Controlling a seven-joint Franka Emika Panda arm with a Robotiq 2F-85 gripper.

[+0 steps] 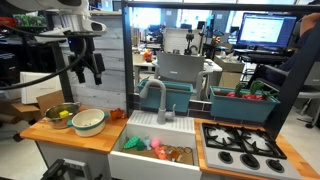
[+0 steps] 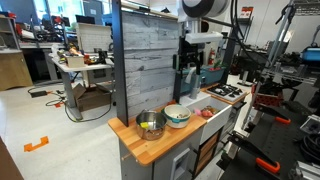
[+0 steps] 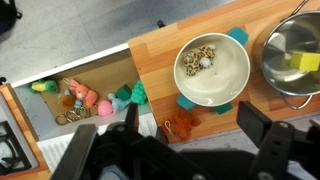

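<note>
My gripper [image 1: 88, 73] hangs in the air above the left counter, its fingers wide apart with nothing between them. The wrist view looks down past both dark fingers [image 3: 262, 135] onto a round cream bowl [image 3: 225, 78] on the wooden counter. A small leopard-print plush toy lies inside the bowl, and teal patches show around its rim. A metal pot [image 3: 280, 42] stands right of the bowl in that view, holding a yellow block [image 3: 304, 62]. An orange-red item [image 3: 181, 124] rests on the wood close to the bowl.
A white sink [image 1: 133, 161] holds several colourful toys beside the wooden counter [image 1: 98, 139]. Its faucet [image 1: 158, 88] rises behind it. Farther right is a gas stove [image 1: 240, 147]. Teal baskets [image 1: 240, 107] stand at the back, and a dark post [image 2: 119, 60] rises by the counter.
</note>
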